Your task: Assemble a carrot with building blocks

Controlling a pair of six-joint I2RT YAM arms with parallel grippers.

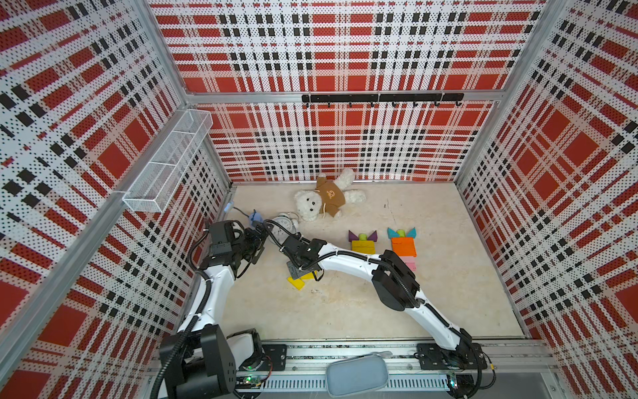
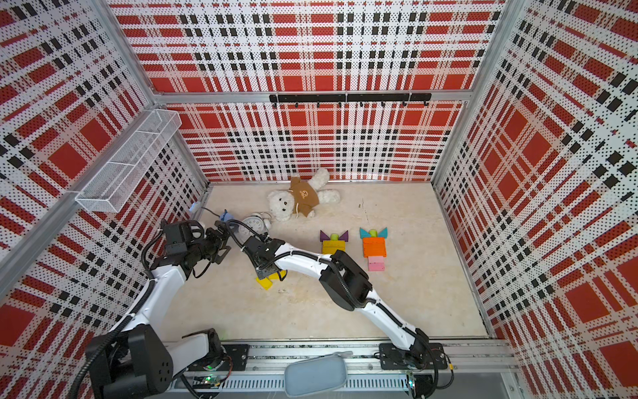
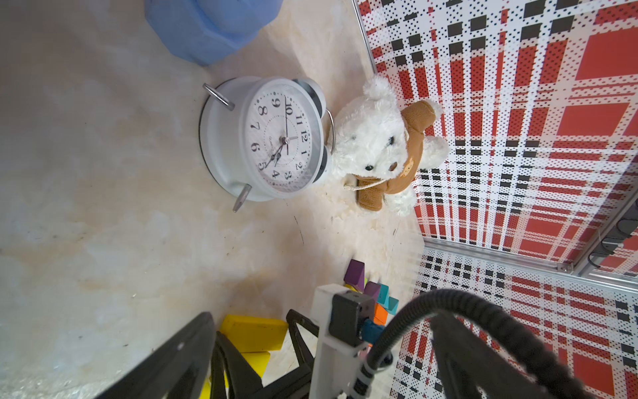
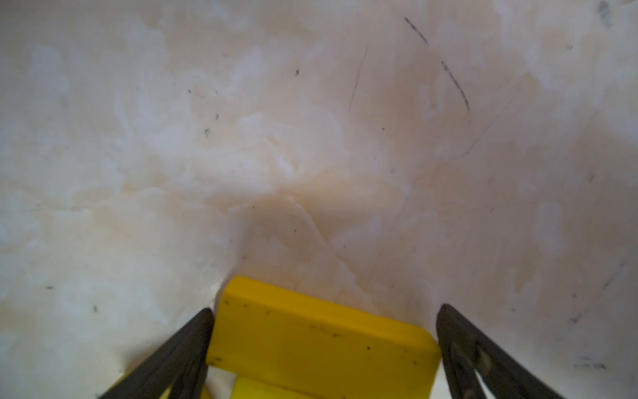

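My right gripper is low over the loose yellow blocks; in the right wrist view its open fingers straddle one yellow block. My left gripper hangs at the left beside the alarm clock, open with nothing between its fingers. To the right, two built pieces lie flat: one with purple triangles, a green piece and yellow blocks, the other with cyan triangles, a green piece, orange blocks and pink blocks.
A white alarm clock and a blue object sit at the back left. A teddy bear lies along the back wall. The right and front areas of the table are mostly clear. A wire basket hangs on the left wall.
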